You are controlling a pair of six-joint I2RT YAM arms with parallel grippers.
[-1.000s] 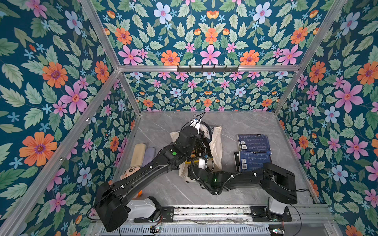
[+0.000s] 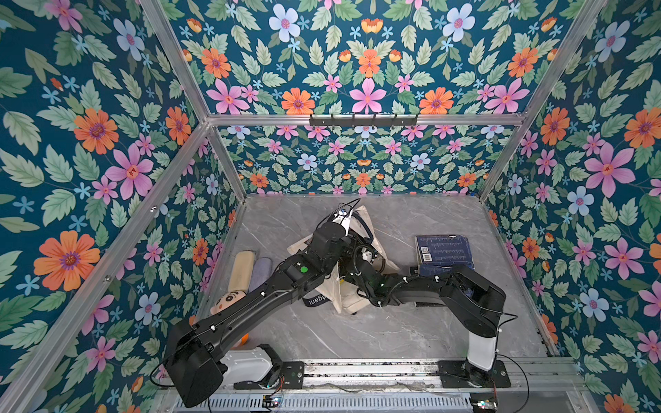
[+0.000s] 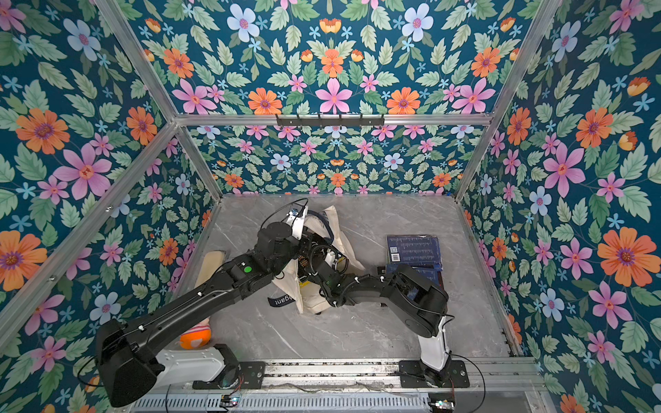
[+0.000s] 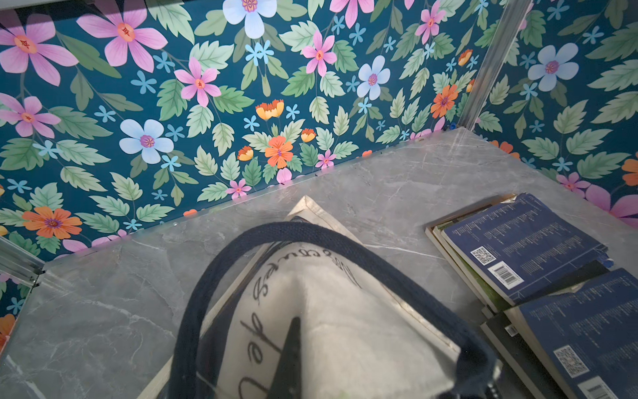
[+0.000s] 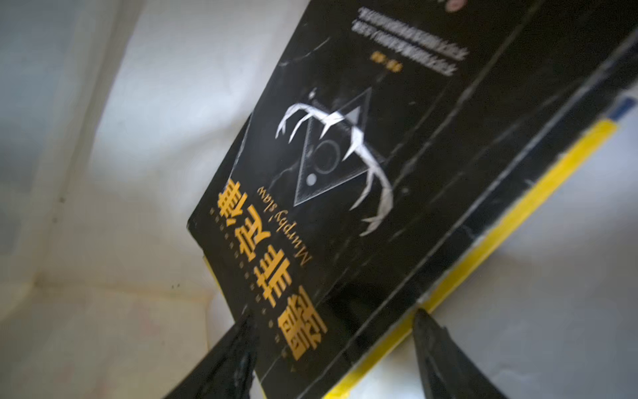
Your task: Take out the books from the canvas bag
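The cream canvas bag [image 2: 368,223] with dark navy handles [image 4: 292,231] lies mid-table, under both arms. My left gripper [image 2: 341,219] is at the bag's upper part; its fingers are mostly hidden, so I cannot see how they stand. In the right wrist view a black book [image 5: 372,153] with yellow page edge and orange title lies inside the bag. My right gripper has its fingers spread either side of the book's near end, part open.
Books with blue covers [image 2: 442,249] lie stacked right of the bag. A beige cylinder [image 2: 241,272], a grey-blue one [image 2: 260,268] and an orange-based toy [image 3: 195,336] sit at the left. The back of the table is clear.
My right arm has moved toward the back and a little to the right over the bag, covering most of the book in the top left view. The bag's top has shifted left. The left arm has moved only slightly.
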